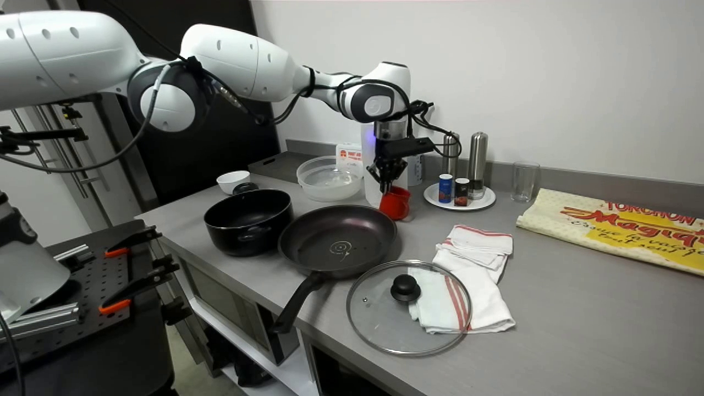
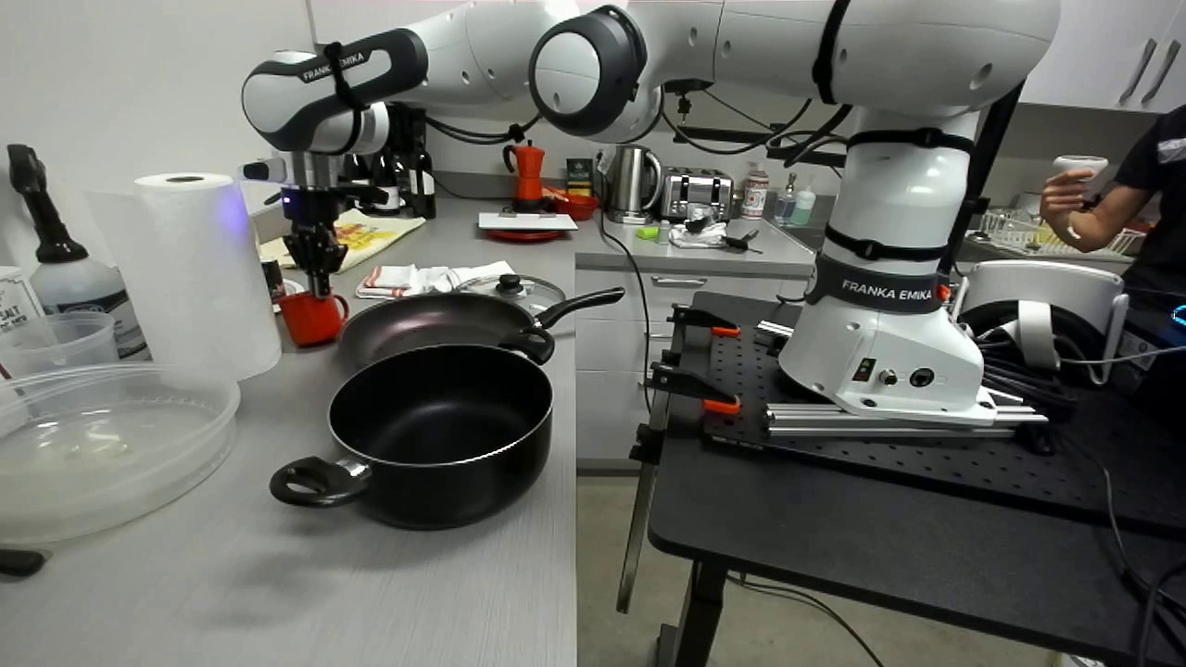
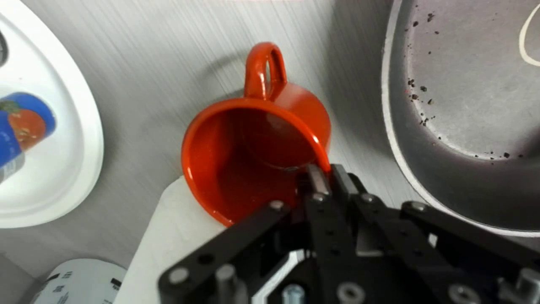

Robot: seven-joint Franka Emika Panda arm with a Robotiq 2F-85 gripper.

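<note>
A red mug (image 3: 309, 114) is tilted in the wrist view, its mouth toward the camera and its handle at the top. My gripper is shut on its rim, one finger inside the mug and the other outside. In exterior view 1 the mug (image 1: 394, 203) hangs under the gripper (image 1: 384, 187), between the frying pan and the white plate. Exterior view 2 shows the mug (image 2: 310, 319) beside the paper roll, low over the counter; whether its base touches the surface I cannot tell.
Close by stand the black frying pan (image 1: 310, 237), the paper roll (image 2: 211, 278) and the white plate (image 1: 488, 197) with shakers. A black pot (image 2: 445, 489), a glass lid (image 1: 376, 310) and a towel (image 1: 485, 290) lie nearer the counter's front. Clear counter (image 1: 594, 310) spreads to the right.
</note>
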